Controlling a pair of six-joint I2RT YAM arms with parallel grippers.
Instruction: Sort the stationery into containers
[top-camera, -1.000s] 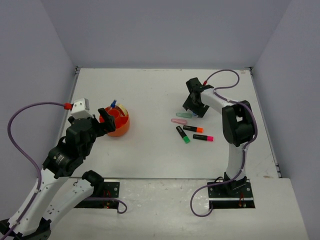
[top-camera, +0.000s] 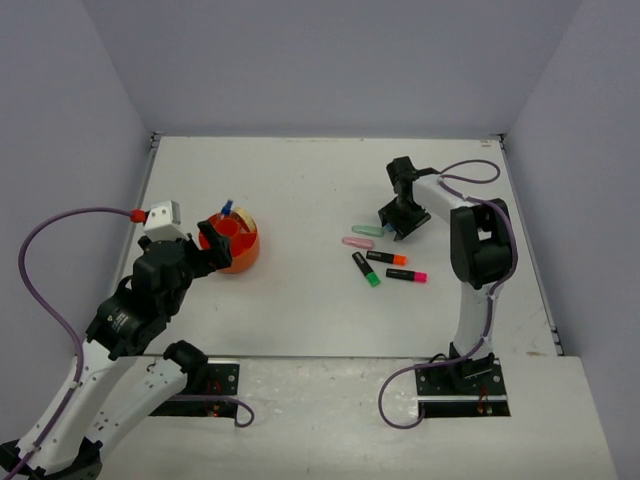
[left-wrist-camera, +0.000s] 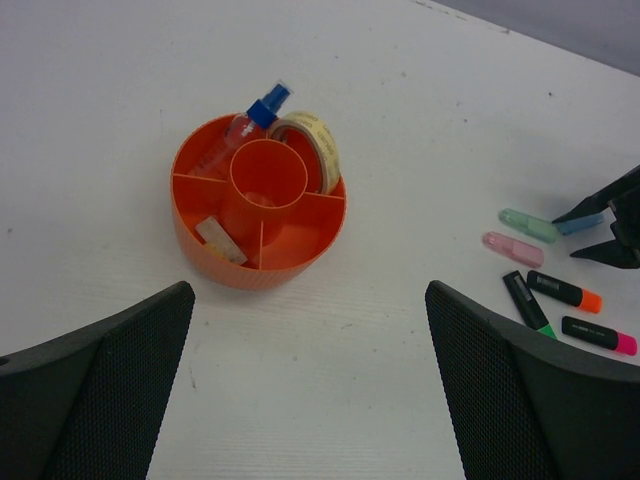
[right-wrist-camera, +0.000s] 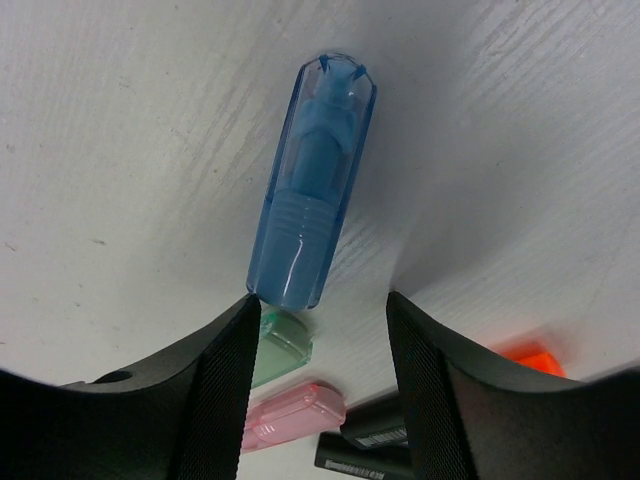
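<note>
A round orange organiser (left-wrist-camera: 258, 274) holds a clear bottle with a blue cap (left-wrist-camera: 270, 104), a roll of tape (left-wrist-camera: 322, 145) and a pale block (left-wrist-camera: 220, 240). Facing it, my left gripper is open and empty. On the right, my right gripper stands open over a blue clear-cased item (right-wrist-camera: 312, 185), whose near end appears close to the left fingertip. Similar green (top-camera: 367, 231) and pink (top-camera: 357, 242) items lie beside it. Black highlighters with orange (top-camera: 386, 258), green (top-camera: 366, 268) and pink (top-camera: 406, 275) ends lie nearer the front.
The white table (top-camera: 300, 300) is clear between the organiser and the stationery, and along the front. Grey walls (top-camera: 330, 70) enclose the back and sides. The stationery is closely grouped, the green item almost touching the blue one.
My right gripper has shifted slightly to the right and turned, its cable swinging right. The left arm has barely moved; the stationery shows no clear change.
</note>
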